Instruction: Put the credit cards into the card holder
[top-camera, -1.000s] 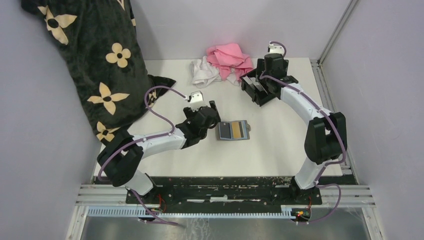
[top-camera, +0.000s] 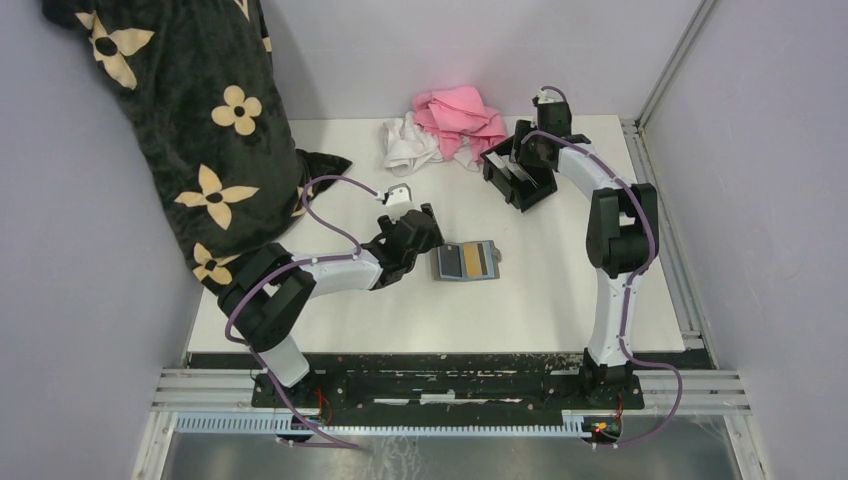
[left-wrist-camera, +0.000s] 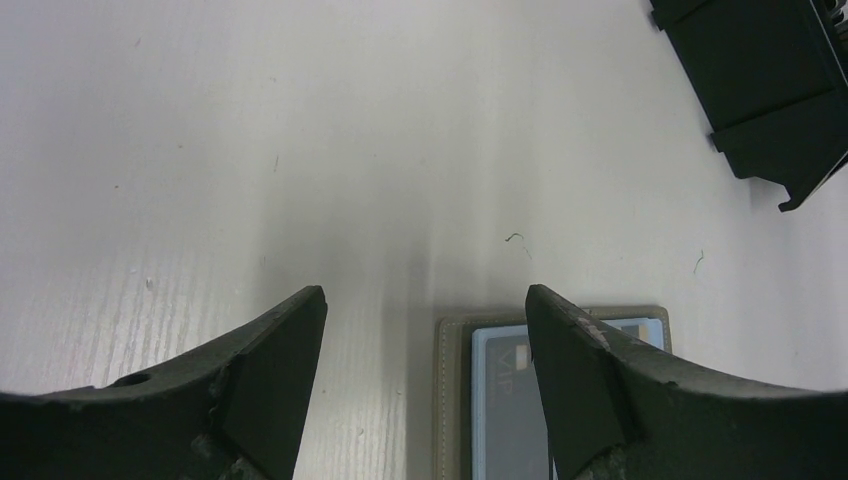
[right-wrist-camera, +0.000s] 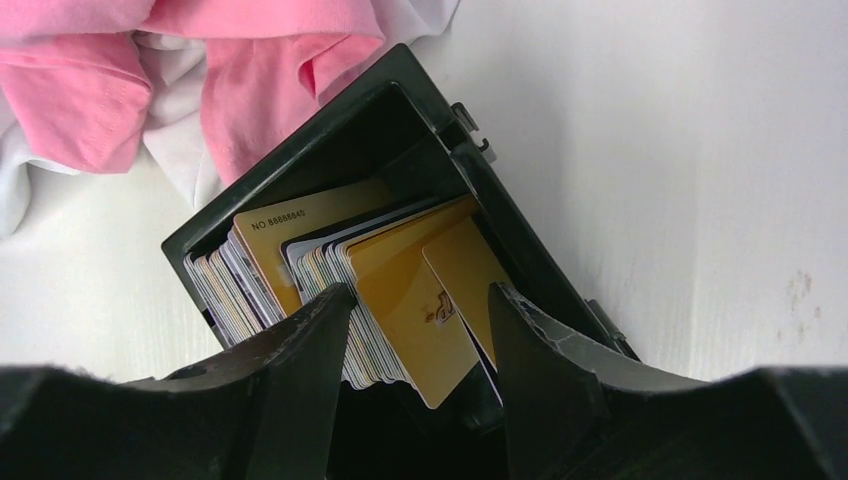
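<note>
A black box (right-wrist-camera: 400, 75) at the back right holds upright stacks of cards. In the right wrist view, several gold cards (right-wrist-camera: 415, 310) lean in it between the fingers of my right gripper, which stands open over the box and grips nothing. The card holder (top-camera: 466, 261) lies spread on the table's middle, with a dark panel on its left and a tan one beside it. My left gripper is open and empty just above the holder's left back corner; its right finger (left-wrist-camera: 590, 370) covers part of the holder in the left wrist view.
Pink cloth (top-camera: 462, 118) and white cloth (top-camera: 408, 142) lie bunched left of the box. A dark flowered cloth (top-camera: 200, 150) covers the left side. Bare table surrounds the holder.
My right gripper now sits lower over the box. The left gripper has edged a little right and its arm has shifted; the holder has not moved.
</note>
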